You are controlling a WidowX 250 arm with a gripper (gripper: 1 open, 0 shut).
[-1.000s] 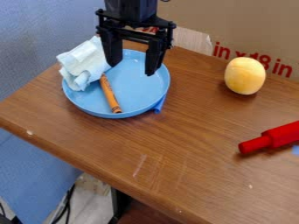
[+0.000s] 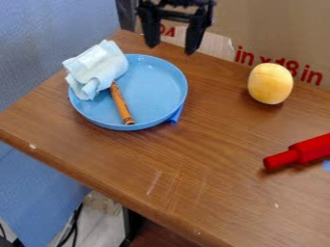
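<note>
My black gripper (image 2: 173,35) is at the top of the camera view, raised behind the plate, its two fingers apart with nothing visible between them. The round blue plate (image 2: 154,87) holds a crumpled white cloth (image 2: 93,66) on its left side and an orange stick-like object (image 2: 122,104) lying lengthwise beside the cloth.
A yellow round object (image 2: 269,84) stands at the right back. A red cylinder (image 2: 299,151) lies at the right edge. Cardboard (image 2: 287,29) is behind the table. The wooden table's middle and front (image 2: 168,183) are clear.
The gripper has moved up and back, away from above the plate, uncovering it. The things on the table look unchanged.
</note>
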